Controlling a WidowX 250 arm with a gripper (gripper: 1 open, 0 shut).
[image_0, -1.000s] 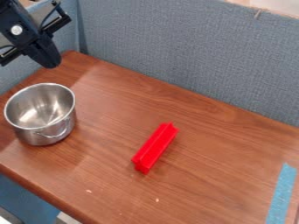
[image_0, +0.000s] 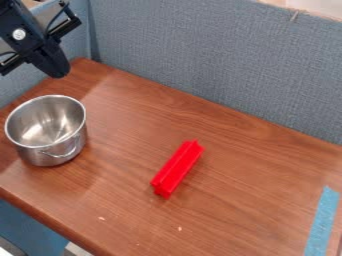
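Note:
At the top left of the camera view the black arm and gripper housing (image_0: 38, 40) hang above the table, partly cut off by the frame; its fingertips cannot be made out clearly. Below it a shiny steel pot (image_0: 48, 140) stands upright at the left of the wooden table (image_0: 160, 230). A red elongated block (image_0: 178, 168) lies diagonally right of the pot, near the middle, well apart from both pot and gripper.
Grey padded walls (image_0: 201, 50) bound the back and left. A light blue strip (image_0: 321, 220) lies at the right edge. The middle and right of the table are mostly clear.

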